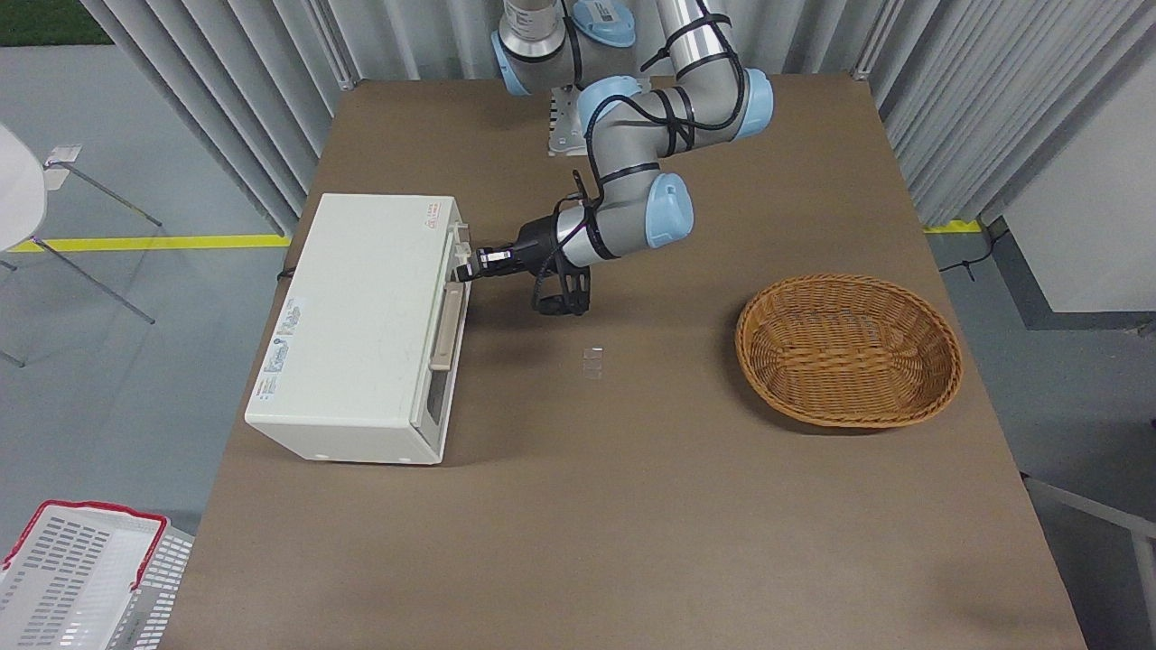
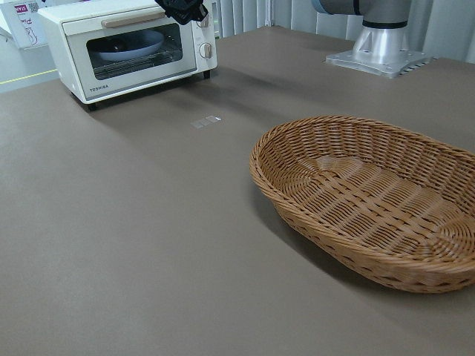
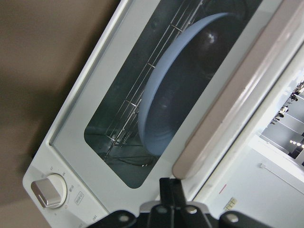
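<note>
The white toaster oven (image 1: 347, 325) stands at the table's left, its door closed or nearly so, with a blue plate (image 2: 130, 50) behind the glass. In the wrist view the plate (image 3: 156, 99) rests on a wire rack. My gripper (image 1: 463, 271) is at the door's upper edge; its shut black fingertips (image 3: 172, 183) are against the door beside the end of the beige handle (image 3: 223, 114), nothing visible between them.
A wicker basket (image 1: 848, 348) sits on the right of the brown table (image 1: 650, 520). The table's middle and near part are clear, apart from small clear squares on the surface.
</note>
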